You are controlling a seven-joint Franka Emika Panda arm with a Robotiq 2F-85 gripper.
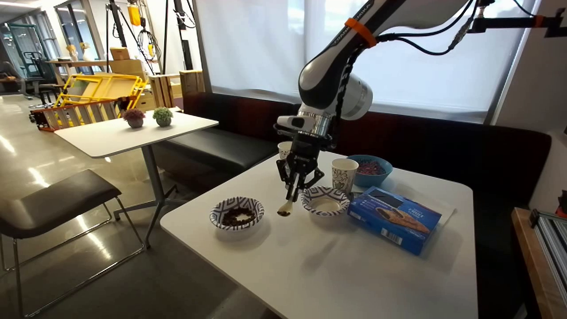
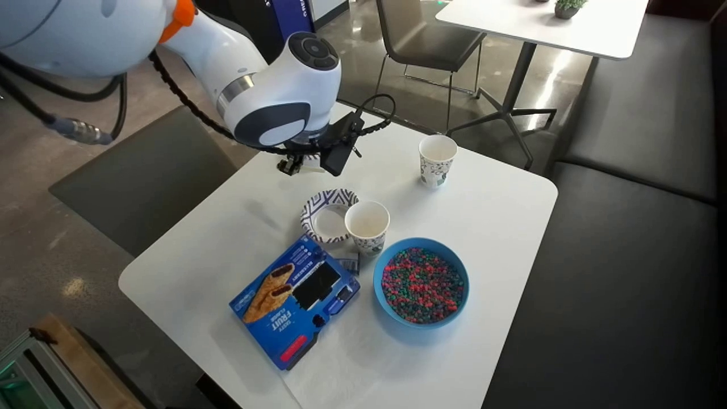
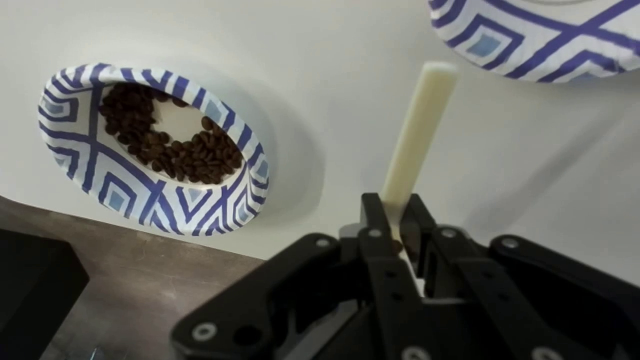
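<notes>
My gripper (image 1: 293, 191) is shut on a pale spoon (image 1: 285, 208), held above the table between two patterned bowls. Dark pieces lie in the spoon's low end in exterior view 1. The wrist view shows its straight pale handle (image 3: 420, 132) sticking out past the fingertips; a bit of brown shows between the fingers. Coffee beans (image 3: 198, 156) form a partial ring in the left paper bowl (image 3: 129, 195), with some of its bottom bare. The other paper bowl (image 1: 325, 203), just right of the spoon, looks empty. Exterior view 2 has the gripper's fingers hidden.
A blue box (image 2: 294, 300) lies right of the empty bowl in exterior view 1. One paper cup (image 2: 368, 228) stands close behind that bowl, another (image 2: 436, 162) farther off. A blue bowl (image 2: 465, 289) holds colourful bits. The table's front area (image 1: 297, 266) is clear.
</notes>
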